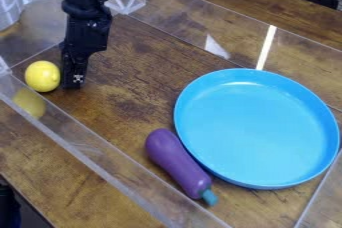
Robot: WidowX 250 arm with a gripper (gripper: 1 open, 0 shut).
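The black robot arm (pixel 83 17) reaches down from the upper left to the wooden floor of the clear-walled tray. Its gripper (pixel 74 78) is low, just right of a yellow lemon-like object (pixel 42 76) by the left wall. It looks shut, with nothing clearly between its fingers; whether it touches the yellow object is hard to tell.
A large blue plate (pixel 254 122) fills the right side. A purple toy eggplant (pixel 178 164) lies at the front, left of the plate. Clear walls (pixel 94 162) border the area. The wooden middle is free.
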